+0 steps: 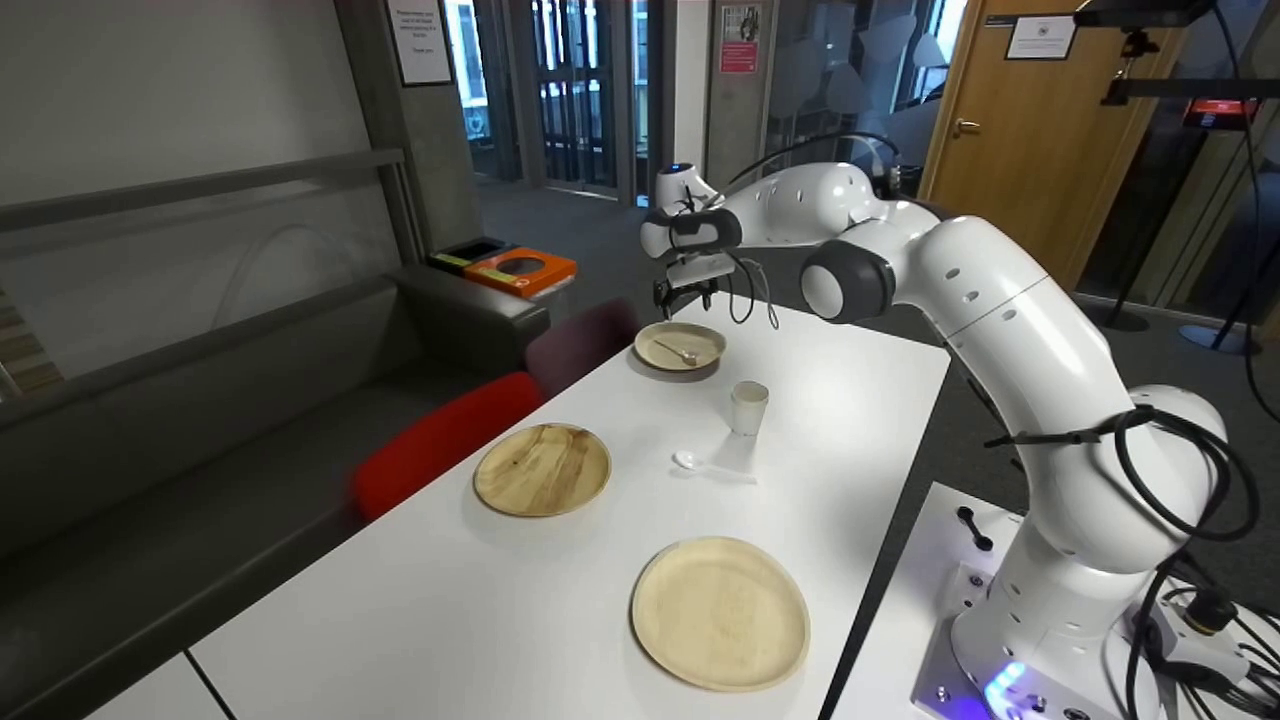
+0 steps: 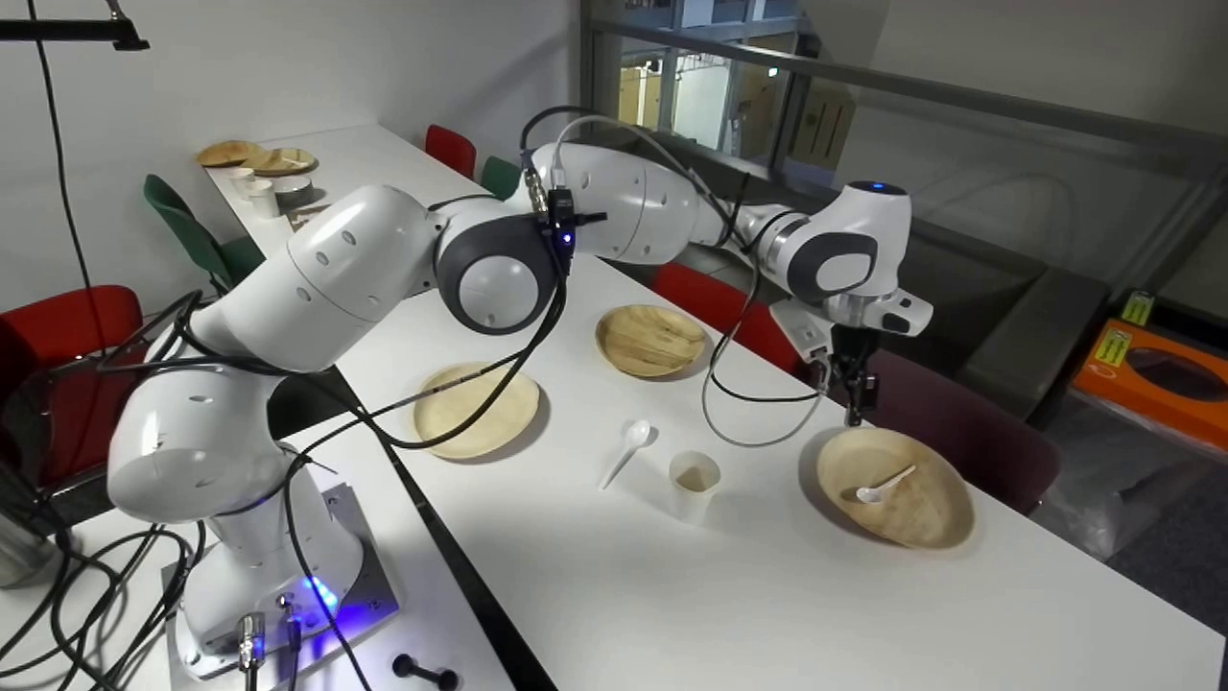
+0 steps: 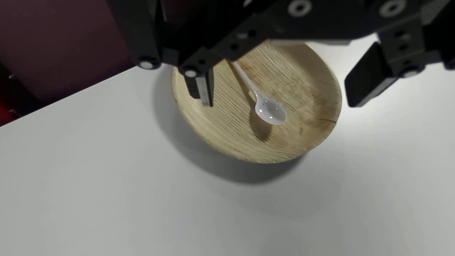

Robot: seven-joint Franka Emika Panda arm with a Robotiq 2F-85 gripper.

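In the wrist view a white plastic spoon (image 3: 270,111) rests in a pale wooden bowl (image 3: 298,140), its handle running up under the gripper body. My gripper hangs over the bowl with its fingers spread wide, one above the bowl's left side and the other past its right rim, nothing between them. From the second exterior view, the gripper (image 2: 858,409) is near the bowl's (image 2: 938,507) rim; the spoon (image 2: 886,484) lies inside. Whether a fingertip touches the rim cannot be told.
Nearer the arm's base are a white cup (image 1: 749,410), a second spoon (image 1: 714,466) flat on the table, a round wooden plate (image 1: 542,469) and a paler plate (image 1: 720,613). Chairs (image 1: 450,432) border the table's far edge. The table's front right is clear.
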